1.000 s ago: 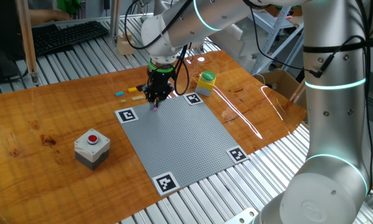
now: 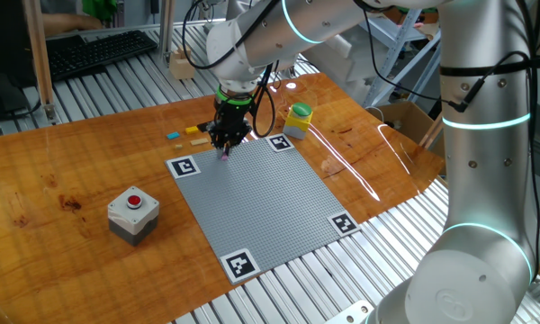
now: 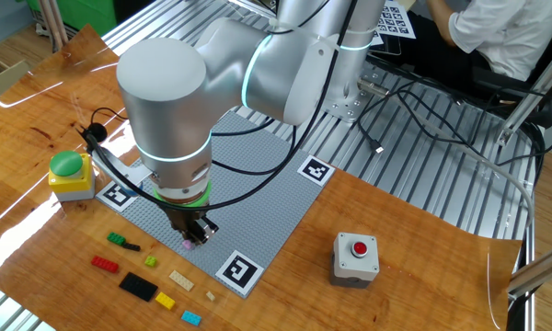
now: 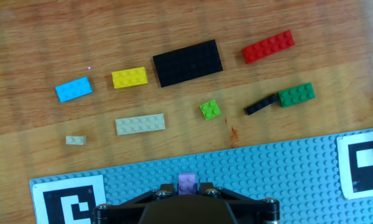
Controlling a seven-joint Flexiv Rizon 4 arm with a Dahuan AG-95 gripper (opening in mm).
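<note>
A small purple brick sits between the two fingertips of my gripper, which looks shut on it in the wrist view. Both are over the edge strip of the studded grey baseplate, which looks blue in the wrist view. From exterior view 1 the gripper points down near the plate's far edge, the purple brick showing at its tip. Exterior view 2 also has the purple brick under the fingers. Whether it touches the studs I cannot tell.
Loose bricks lie on the wood past the plate's edge: blue, yellow, large black, red, lime, green and others. A red-button box and a green-button box stand beside the plate.
Over the last second the arm shifts only very slightly, if at all. The purple brick stays at the fingertips over the same part of the plate.
</note>
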